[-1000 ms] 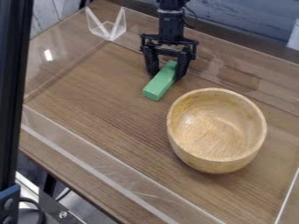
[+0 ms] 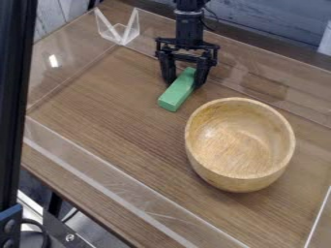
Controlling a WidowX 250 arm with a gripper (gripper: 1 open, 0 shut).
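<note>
A black gripper (image 2: 187, 64) comes down from the top of the view over a green block (image 2: 177, 95), its fingers around the block's far end. The block lies slanted on the wooden table (image 2: 97, 126). Whether the fingers are closed on it is hard to tell at this size.
A large tan bowl (image 2: 239, 143) sits to the lower right of the block. A clear plastic container (image 2: 119, 27) stands at the upper left. The left and lower middle of the table are clear. Dark cables (image 2: 29, 232) lie beyond the table's lower left edge.
The gripper and the far end of the block look very slightly shifted; otherwise the scene stays the same.
</note>
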